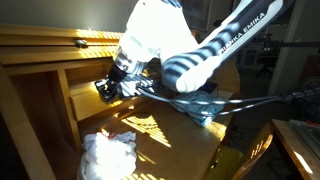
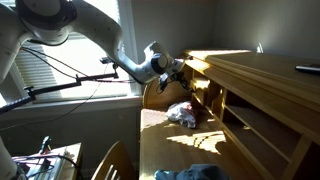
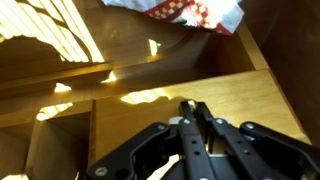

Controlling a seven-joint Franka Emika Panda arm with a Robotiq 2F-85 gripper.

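Observation:
My gripper is beside the desk's wooden shelf unit, close to a light wooden panel between the compartments. From the wrist, the dark fingers reach over that panel, close together. No object shows clearly between them, and the exact gap is hard to make out. In the other exterior view the gripper is at the far end of the unit. A crumpled white cloth lies on the desktop below; the wrist view has a cloth with a red-checked part at its top edge.
A blue-grey cloth lies farther along the desktop. Open compartments line the unit under its top ledge. Strong sun stripes cross the wood. Bare desktop lies between the two cloths.

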